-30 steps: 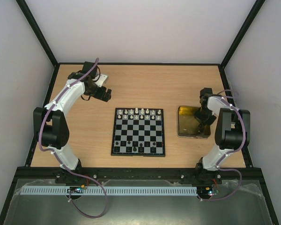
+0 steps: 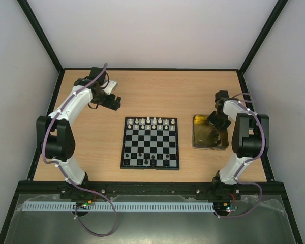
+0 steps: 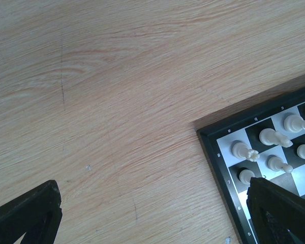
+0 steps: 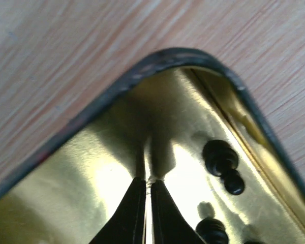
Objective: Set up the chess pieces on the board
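Observation:
The chessboard (image 2: 149,143) holds white pieces along its far rows and several black pieces near its front edge. My left gripper (image 2: 112,101) is parked above the table, left of the board, open with empty space between its fingers. My right gripper is shut, low over the gold tray (image 4: 107,147); whether it grips anything is hidden. In the right wrist view, a black piece (image 4: 219,160) stands upright beside the tray's wall, with another (image 4: 211,231) below it and a third partly cut off.
Bare wooden table (image 2: 152,91) stretches behind the board and around the left gripper. The tray stands just right of the board, under the right arm. Dark frame rails and white walls bound the workspace.
The right arm has shifted slightly toward the back and left over the tray. The left arm and the pieces on the board look unchanged.

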